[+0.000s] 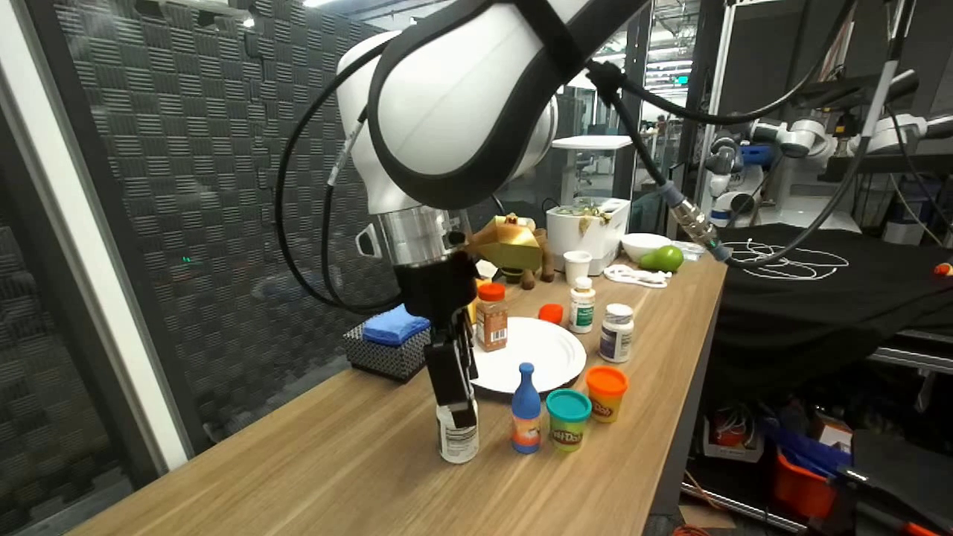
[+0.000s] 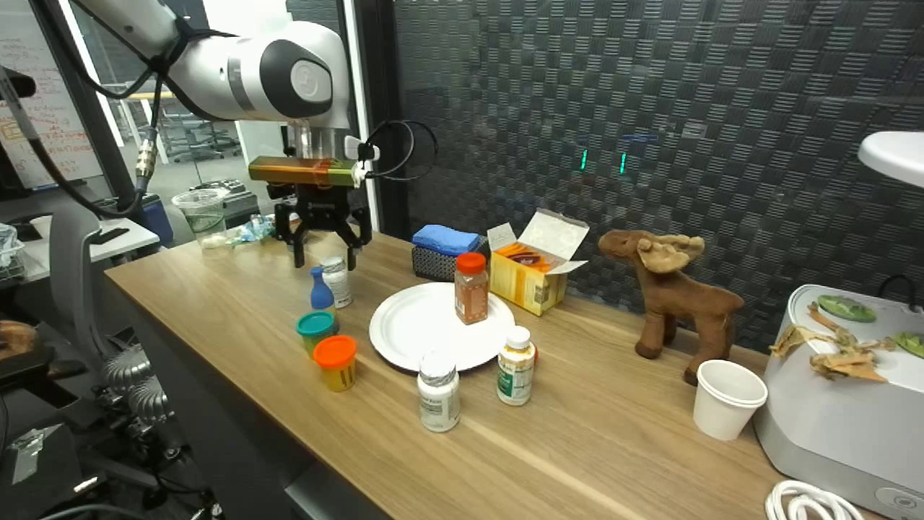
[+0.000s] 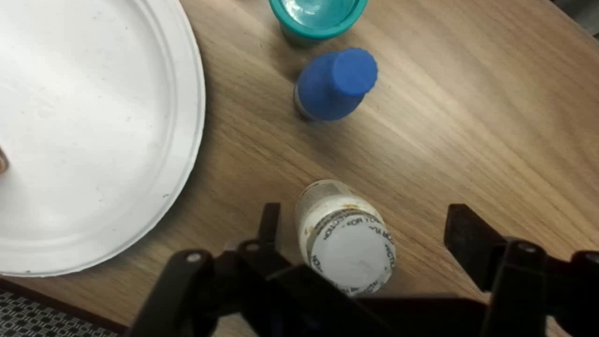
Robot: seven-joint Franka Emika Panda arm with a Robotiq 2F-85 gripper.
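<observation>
Below my gripper (image 2: pixel 325 260) stands an upright white bottle (image 3: pixel 352 255) with a pale, lettered top. In the wrist view the bottle shows in the space between my two spread fingers, nearer the left one, and neither is seen pressing on it. My gripper is open. One of its fingers (image 1: pixel 449 380) covers the bottle's upper part in exterior view 1. Close by is a blue-necked bottle (image 1: pixel 526 412). A white plate (image 3: pixel 178 168) lies on the other side, carrying a red-capped spice jar (image 2: pixel 471 290).
Teal-lidded (image 2: pixel 315 328) and orange-lidded tubs (image 2: pixel 335 364) stand along the front side. Two more pill bottles, one white-capped (image 2: pixel 439 394), sit past the plate. A dark box with a blue cloth (image 1: pixel 384 327) is behind. The table's near end is bare.
</observation>
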